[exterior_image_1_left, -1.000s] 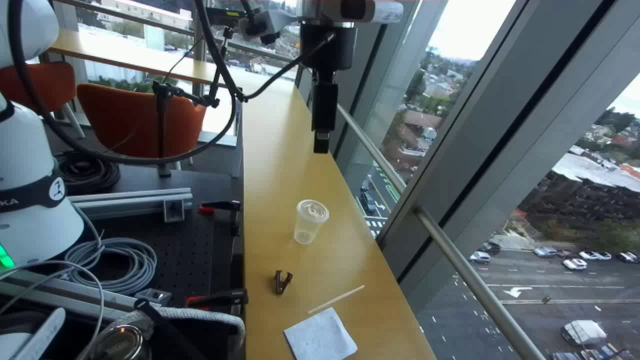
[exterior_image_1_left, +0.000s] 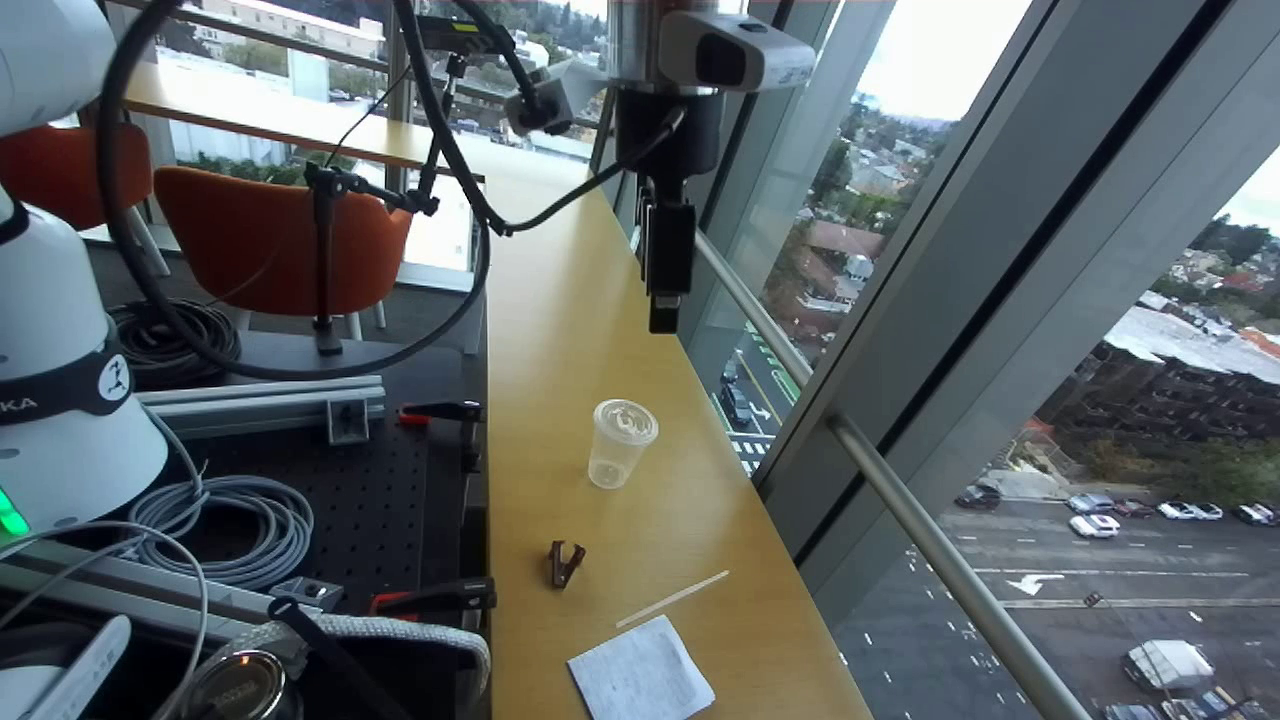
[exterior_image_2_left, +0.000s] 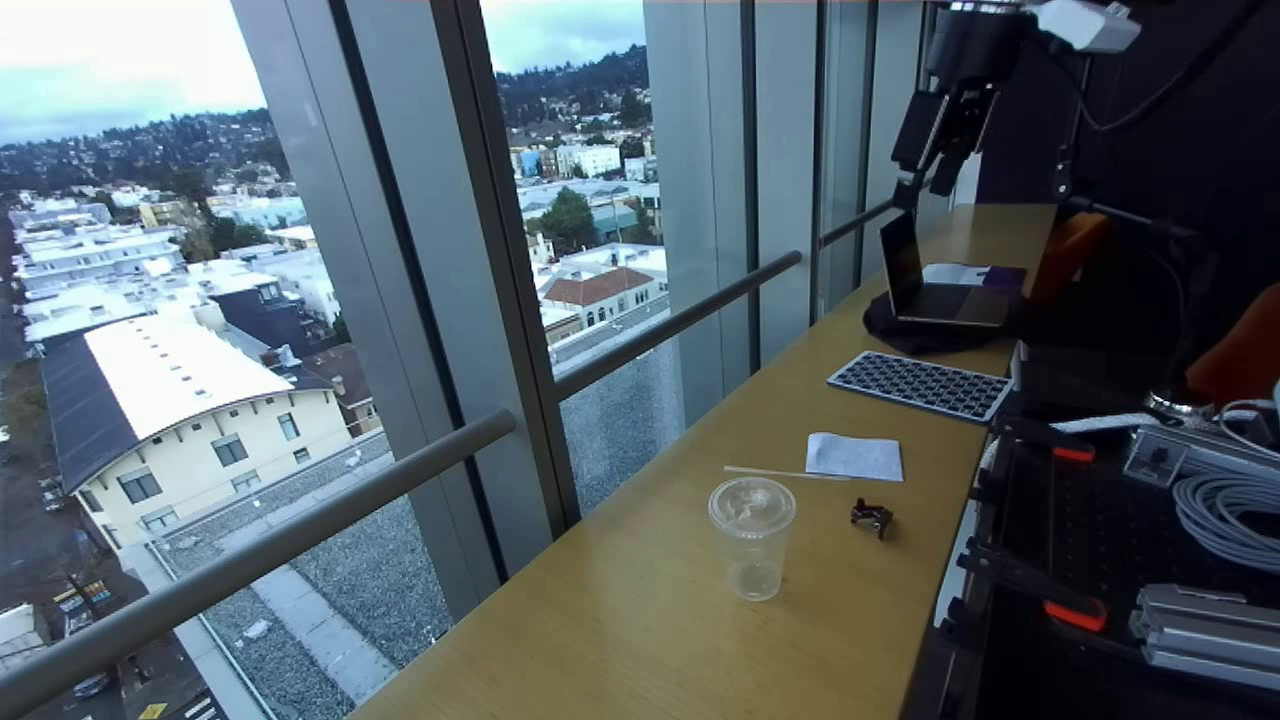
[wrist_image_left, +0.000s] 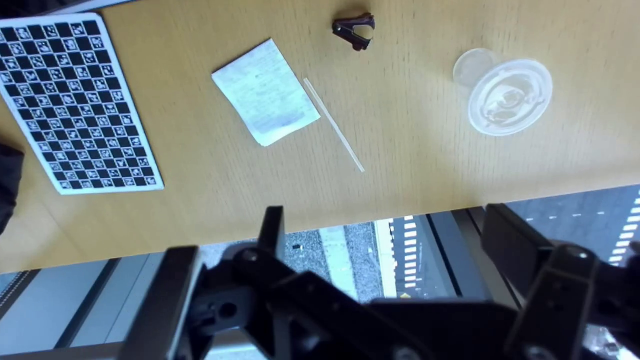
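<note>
High over the window-side edge of the wooden table, my gripper stands open, nothing between its widely parted fingers. A clear plastic cup with a lid (exterior_image_1_left: 621, 446) stands upright on the table; the wrist view has its lid (wrist_image_left: 510, 97) at the upper right. A thin white straw (wrist_image_left: 333, 124) lies flat beside a folded white paper (wrist_image_left: 267, 93). Near the top of the wrist view is a dark brown staple remover (wrist_image_left: 354, 30), lying on the side away from the windows. The gripper touches none of these.
A black-and-white checkered board (exterior_image_2_left: 921, 384) lies farther along the table, with an open laptop (exterior_image_2_left: 954, 300) behind it. A metal rail (exterior_image_1_left: 948, 564) runs along the windows. Black clamps (exterior_image_1_left: 438, 598) line the table's other edge. Bare tabletop surrounds the cup.
In exterior view 1 the gripper has moved slightly right and lower in the picture, and the arm's cable has shifted with it. The cup, straw, paper and staple remover have stayed put.
</note>
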